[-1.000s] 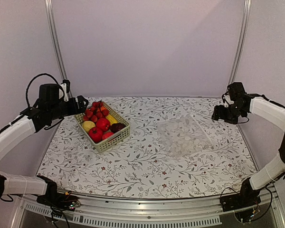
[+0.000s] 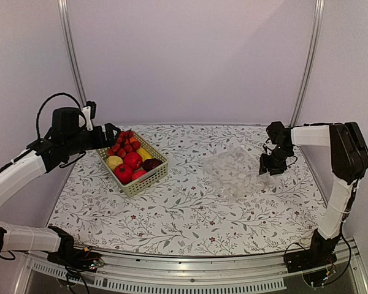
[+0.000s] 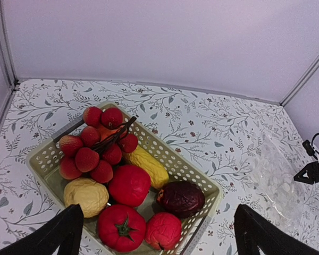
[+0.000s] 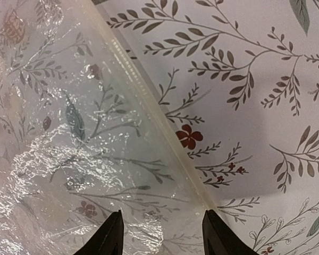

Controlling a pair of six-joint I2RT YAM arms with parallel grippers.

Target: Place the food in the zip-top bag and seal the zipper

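Observation:
A clear zip top bag point(image 2: 230, 171) lies flat on the patterned table, right of centre; its zipper strip point(image 4: 149, 101) runs diagonally in the right wrist view. My right gripper point(image 2: 267, 166) is low over the bag's right edge, fingers apart over the film, one of them by that strip, nothing seen held. A perforated basket point(image 2: 138, 187) on the left holds food: a red tomato point(image 3: 121, 231), another red fruit point(image 3: 128, 186), a yellow piece point(image 3: 146, 164), a round pale one point(image 3: 86, 197), a dark purple one point(image 3: 181, 197) and a red bunch point(image 3: 87, 158). My left gripper point(image 2: 110, 136) hangs open above it.
The table point(image 2: 184, 226) is bare in front and between basket and bag, and along the back. Walls and metal rails border it on the back and sides.
My right arm has moved left and down, from above the table's right side onto the bag's right edge. The left arm is practically still.

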